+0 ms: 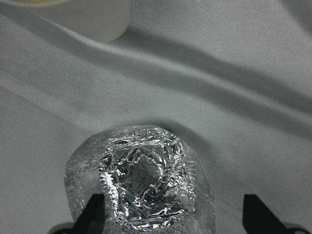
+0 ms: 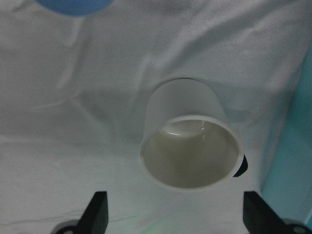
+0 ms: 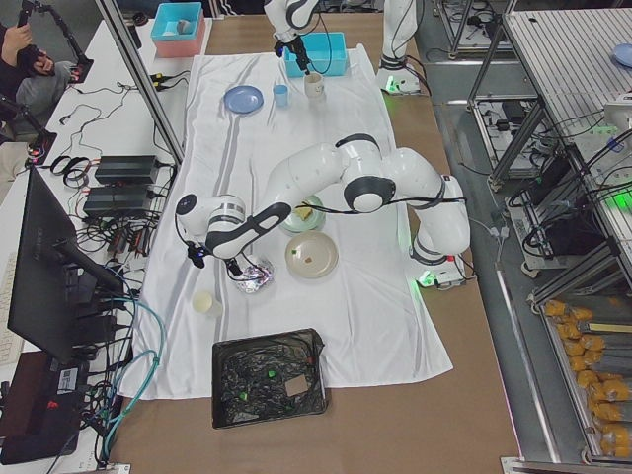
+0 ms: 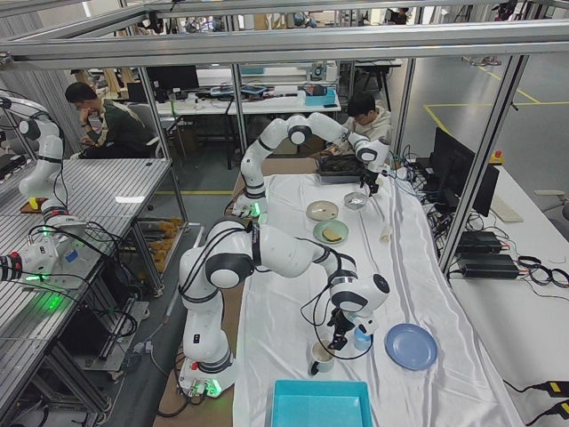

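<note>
My left gripper is open over a foil-lined clear bowl (image 1: 146, 175), whose near side lies between and below its fingers; a pale cup (image 1: 83, 14) sits beyond it. My right gripper is open, hanging over a white mug (image 2: 190, 97) with a dark patch at its side. A light blue cup (image 4: 363, 340) stands next to that mug, near a blue plate (image 4: 411, 345). In the middle of the cloth are a beige plate (image 3: 311, 259) and a green plate (image 4: 316, 229) with a yellow item on it.
A teal bin (image 4: 322, 409) sits at the right arm's end of the table, beside the mug. A black lined tray (image 3: 267, 410) lies at the other end. A monitor (image 3: 39, 276) and cables border the cloth; the cloth between the plates and blue cup is fairly clear.
</note>
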